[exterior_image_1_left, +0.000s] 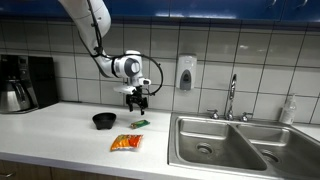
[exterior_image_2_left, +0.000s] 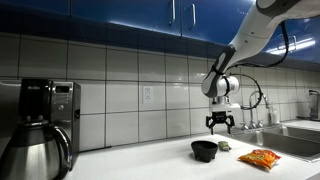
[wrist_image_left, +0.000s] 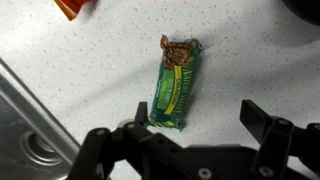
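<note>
A small green packet (wrist_image_left: 174, 85) with a crumpled brown end lies flat on the white counter in the wrist view. In exterior view 1 the same green packet (exterior_image_1_left: 139, 124) shows behind an orange packet (exterior_image_1_left: 127, 143). My gripper stands open above the counter, its two dark fingers wide apart. The green packet extends up and away from the gap between them, and nothing is held. From the side, the gripper (exterior_image_1_left: 137, 102) hovers clearly over the green packet, not touching it. A black bowl (exterior_image_1_left: 104, 121) sits left of the packet.
A double steel sink (exterior_image_1_left: 205, 146) with a faucet (exterior_image_1_left: 232, 97) takes up the right side. A coffee maker (exterior_image_2_left: 42, 126) stands at the far left. White counter (exterior_image_1_left: 50, 130) lies clear left of the bowl.
</note>
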